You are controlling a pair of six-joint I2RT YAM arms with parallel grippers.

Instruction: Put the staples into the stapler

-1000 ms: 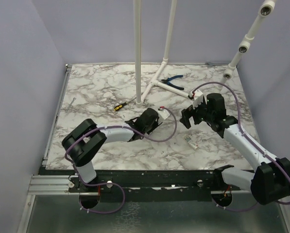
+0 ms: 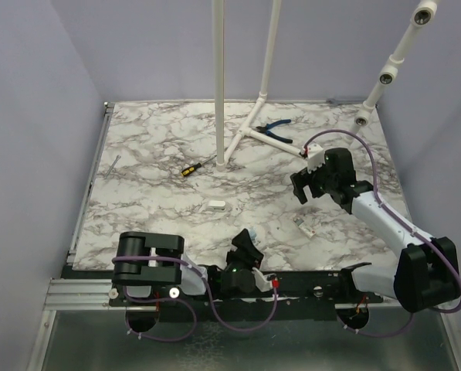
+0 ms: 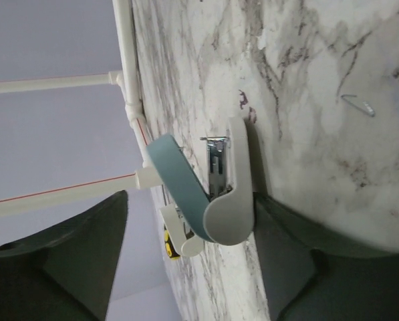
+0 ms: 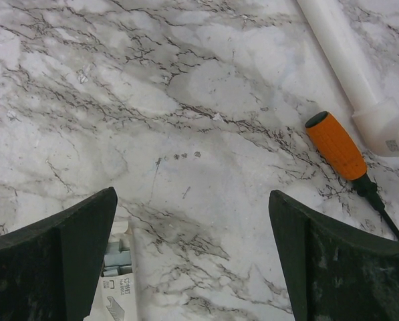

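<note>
In the left wrist view the stapler (image 3: pixel 232 214) has a white base and a teal top (image 3: pixel 179 177) swung wide open, its metal staple channel (image 3: pixel 216 164) exposed. My left gripper is open around its rounded hinge end, close beside the right-hand finger (image 3: pixel 286 247); whether they touch I cannot tell. From above, only a bit of the stapler (image 2: pixel 252 232) shows past the left gripper (image 2: pixel 245 249). Over the table stands my right gripper, open and empty. A small white, grey-segmented item with a printed label (image 4: pixel 121 274) lies below its left-hand finger.
One loose staple (image 3: pixel 358 104) lies on the marble. From above, a white item (image 2: pixel 217 205) and a small pale object (image 2: pixel 304 226) rest on the table. A screwdriver (image 4: pixel 336 146), blue pliers (image 2: pixel 272 126) and white pipes (image 2: pixel 242 135) are farther back. Marble at left is largely clear.
My left gripper has drawn back from mid-table towards the front edge. The stapler now shows on marble that was bare one second ago. My right arm has shifted only slightly.
</note>
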